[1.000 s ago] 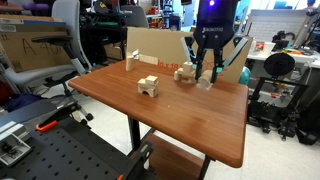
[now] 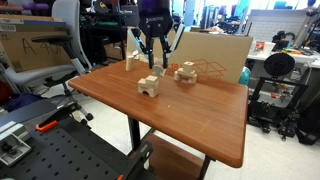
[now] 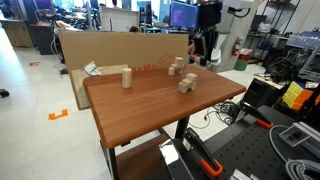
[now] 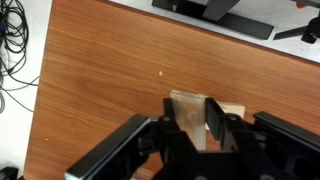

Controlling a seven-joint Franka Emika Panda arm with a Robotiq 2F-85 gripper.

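My gripper is shut on a pale object (image 4: pixel 188 105), whose light, slightly pinkish end shows between the dark fingers in the wrist view. In exterior view 1 the gripper (image 2: pixel 157 54) hangs over the table with the pale object (image 2: pixel 159 67) below it. It is above and just behind a small stack of light wooden blocks (image 2: pixel 149 86). From the other side, the same stack (image 3: pixel 187 85) shows below and left of the gripper (image 3: pixel 207 53). Part of a light block (image 4: pixel 233 108) lies beside the held object in the wrist view; the fingers hide the rest.
Another block stack (image 2: pixel 186 72) stands farther back on the brown table (image 2: pixel 205 112). A light upright piece (image 3: pixel 127 77) is near the table's other end. A cardboard panel (image 3: pixel 100 53) borders the back. Table space at the front right is clear in exterior view 1.
In exterior view 1 my gripper has travelled left with the pale object, from the right of the rear stack, past it, to above the nearer stack. Both stacks look unmoved.
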